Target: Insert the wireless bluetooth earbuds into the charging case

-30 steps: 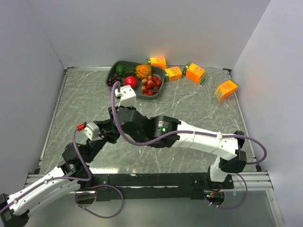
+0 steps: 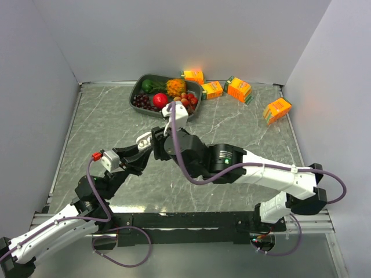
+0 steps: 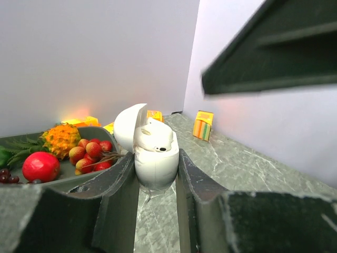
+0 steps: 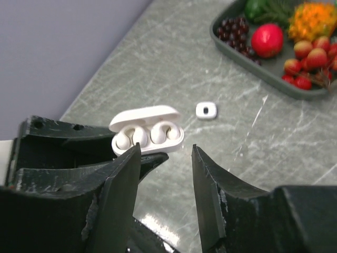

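Note:
The open white charging case is held by my left gripper, shut on it. In the right wrist view, white earbuds sit in the case's slots beneath the raised lid. My right gripper hovers beside and above the case, its fingers parted with nothing between them. A small white square object lies on the table beyond the case.
A grey tray of fruit and vegetables stands at the back of the marble table. Several orange boxes lie at the back right. Walls enclose the sides and back.
My right gripper and arm have moved right, away from above the case, which now shows in the top view. The left arm has stayed nearly still.

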